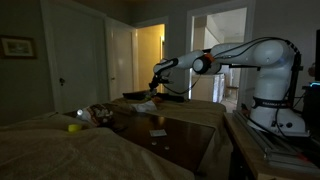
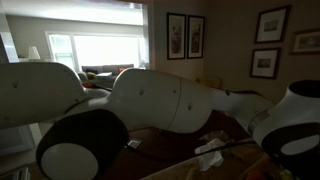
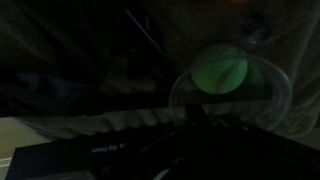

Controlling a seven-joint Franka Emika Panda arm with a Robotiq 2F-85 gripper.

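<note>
My gripper (image 1: 156,82) hangs over the far end of the dark table (image 1: 180,140). The wrist view is very dark; my gripper shows only as a dark shape low in the middle, and it is shut. A clear round rim, like a transparent cup or lid (image 3: 284,92), lies right by the fingertips. Whether the fingers touch or pinch that rim cannot be made out. Within its outline shows a bright green round thing (image 3: 217,72). In exterior view 2 the arm (image 2: 160,105) covers most of the scene, and the gripper cannot be seen there.
A dark box (image 3: 70,155) with small print lies at the bottom of the wrist view. A small white item (image 1: 158,133) rests on the table. Brown cloth (image 1: 80,155) covers the near left, with a yellow thing (image 1: 74,127) on it.
</note>
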